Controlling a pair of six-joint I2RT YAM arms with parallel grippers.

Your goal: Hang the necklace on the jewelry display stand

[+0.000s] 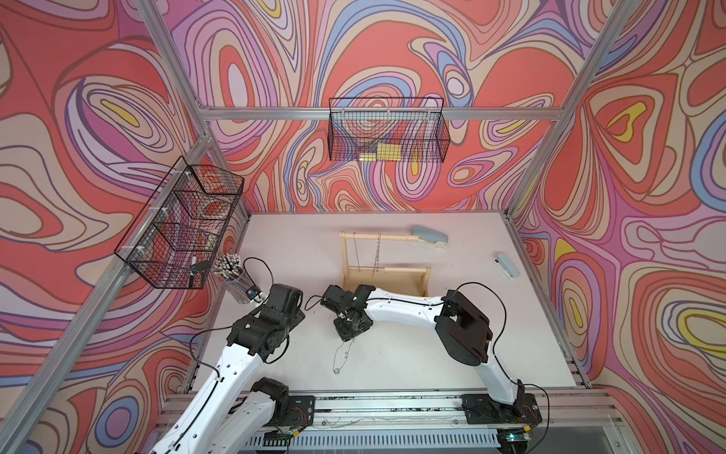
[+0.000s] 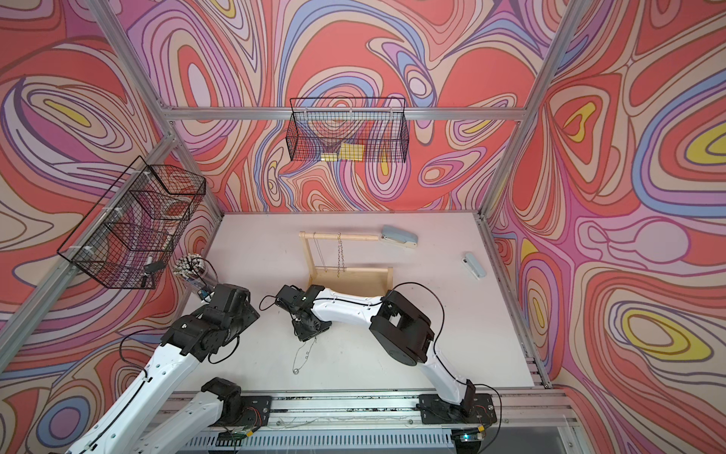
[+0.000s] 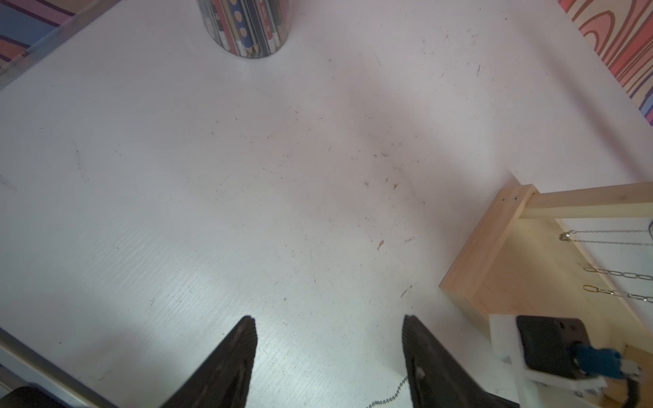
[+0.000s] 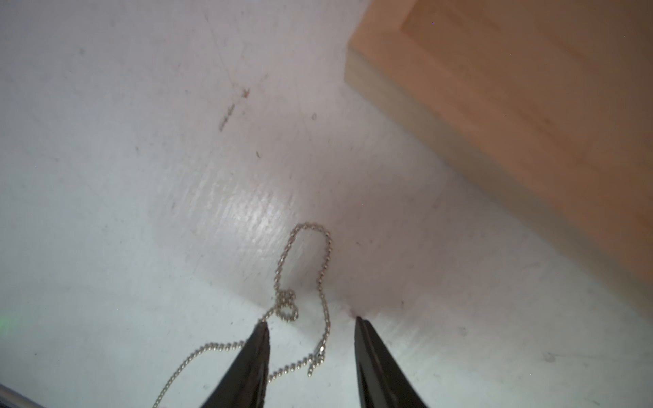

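Observation:
A silver bead necklace [image 4: 326,278] lies loosely looped on the table in front of the wooden display stand [image 1: 385,236], which has other chains hanging from its bar. My right gripper is open just above the necklace, its fingers either side of part of the chain, close to the stand's base. My left gripper is open over bare table left of the stand, with nothing between its fingers; only a bit of the necklace shows at the bottom of the left wrist view.
A clear pencil holder [image 3: 245,27] full of white-tipped pencils stands at the left edge. A blue-grey object [image 1: 429,234] sits behind the stand, another [image 1: 505,265] at right. Wire baskets [image 1: 387,132] hang on the frame.

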